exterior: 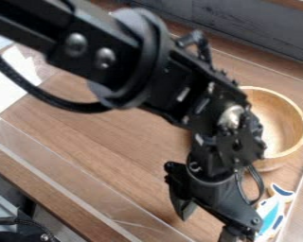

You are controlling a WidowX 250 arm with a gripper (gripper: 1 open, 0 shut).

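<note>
My black gripper (207, 216) hangs low over the wooden surface, its fingers apart and pointing down, with nothing seen between them. Behind the wrist, on the right, is a light wooden bowl (280, 123), partly hidden by the arm. A small white and blue object (273, 210) lies just right of the gripper, partly covered by it; what it is, I cannot tell.
The wooden surface (110, 151) is clear in the middle, with white, paper-like things at the far left. A grey ledge (261, 28) runs along the back. A dark metal structure (15, 217) sits at the lower left, beyond the edge.
</note>
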